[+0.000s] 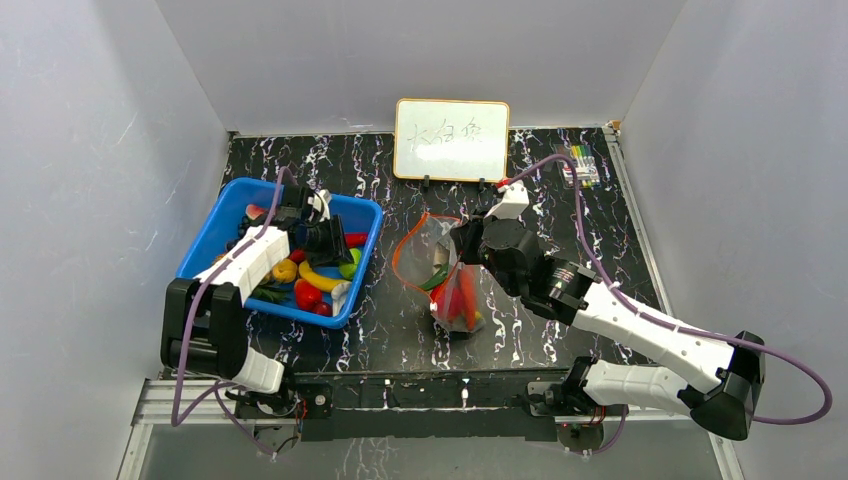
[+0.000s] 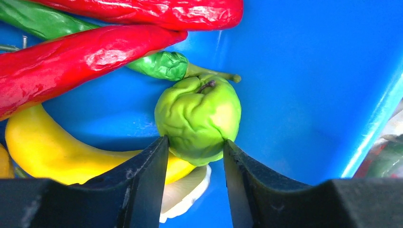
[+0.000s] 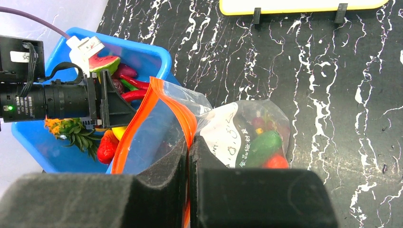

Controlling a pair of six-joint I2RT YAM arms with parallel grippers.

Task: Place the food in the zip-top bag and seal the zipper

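Note:
My left gripper is part open around a green, wrinkled fruit [image 2: 198,114] in the blue bin [image 1: 205,238], fingertips at its lower half. A yellow banana [image 2: 71,156], red peppers [image 2: 71,61] and a green chili [image 2: 159,65] lie beside it. My right gripper is shut on the orange-zippered edge of the clear zip bag [image 3: 237,114], holding it upright and open. Inside the bag [image 1: 450,310] show green and red pieces of food.
A whiteboard [image 1: 450,138] stands at the back, markers [image 1: 585,170] at the back right. The dark marble table is bare around the bag and to its right.

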